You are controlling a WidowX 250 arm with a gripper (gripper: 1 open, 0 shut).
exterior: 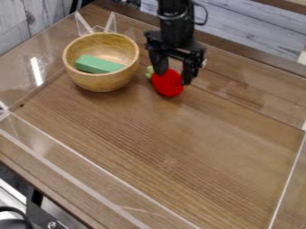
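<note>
A red object (167, 84), rounded, lies on the wooden table right of the bowl, with a small pale green item partly hidden at its upper left. My black gripper (170, 64) hangs just above and behind the red object; I cannot tell whether its fingers are open or shut, or whether they touch it. A round wooden bowl (129, 54) at upper left holds a mint-green block (98, 64).
The table (180, 161) is clear across the front and the right. Its left edge runs along the side of the view, with a dark cable at lower left and a pale panel at upper left.
</note>
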